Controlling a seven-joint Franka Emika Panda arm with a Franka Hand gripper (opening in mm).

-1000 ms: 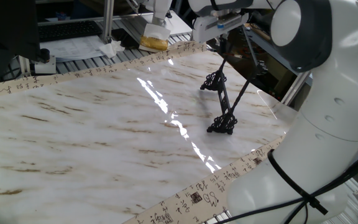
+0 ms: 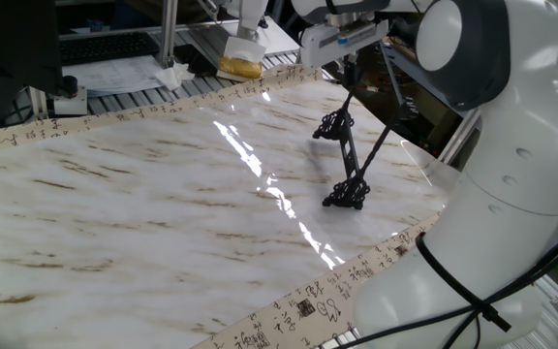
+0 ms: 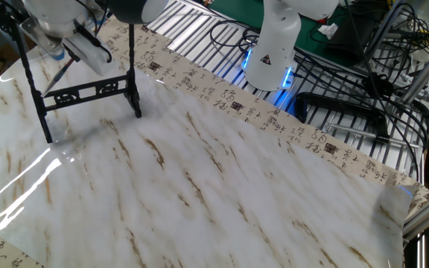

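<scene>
A black rack [image 2: 347, 150] with ornate feet stands upright on the marble-patterned sheet, towards the right in exterior view 1. In exterior view 2 the same rack [image 3: 88, 93] is at the upper left, its top cut off by the frame edge. My gripper [image 3: 80, 53] is up at the rack, seen through its frame. From exterior view 1, the gripper [image 2: 342, 44] appears at the top, partly lost behind the rack's upper part. A thin dark pointed piece [image 3: 58, 79] slants down below it; whether it is held cannot be made out. Neither view shows the fingers clearly.
The marble-patterned sheet [image 2: 143, 204] is bare over most of the table. A second white arm base [image 3: 270, 63] with blue lights, a black tray-like frame [image 3: 341, 115] and cables lie beyond the sheet's edge. A keyboard [image 2: 109, 47] sits at the back left.
</scene>
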